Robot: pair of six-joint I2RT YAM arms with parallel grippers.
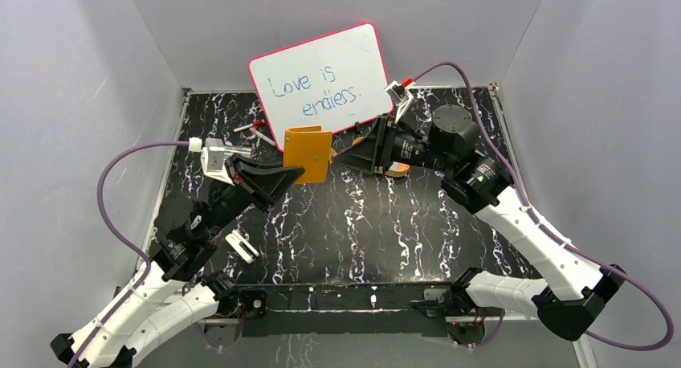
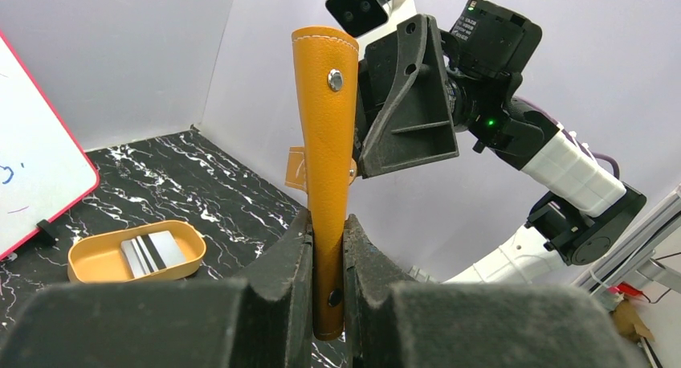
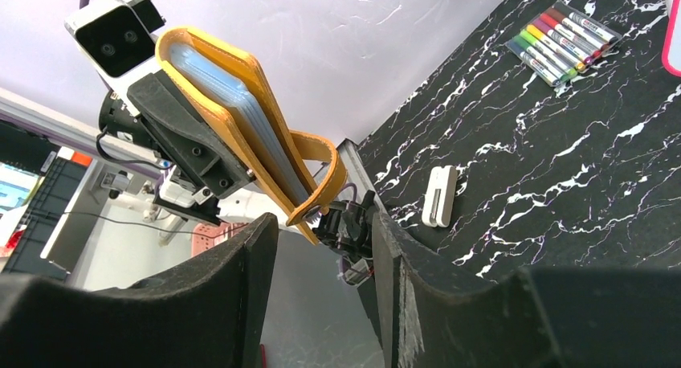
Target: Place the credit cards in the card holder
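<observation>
The orange leather card holder (image 1: 306,153) is held up above the table, with my left gripper shut on its lower end. In the right wrist view, clear plastic sleeves (image 3: 241,103) show between its covers, and its strap (image 3: 325,159) bows out toward my right gripper. My right gripper is open close beside the holder, its two fingers apart; whether they touch the strap is hard to tell. A grey card with black and white stripes (image 2: 152,254) lies in the shallow orange tray (image 2: 84,269).
Behind the holder lies a red-edged whiteboard (image 1: 321,79) with handwriting. A pack of coloured markers (image 3: 564,42) and a small white object (image 3: 439,196) rest on the black marbled table. The table's front middle (image 1: 361,239) is clear.
</observation>
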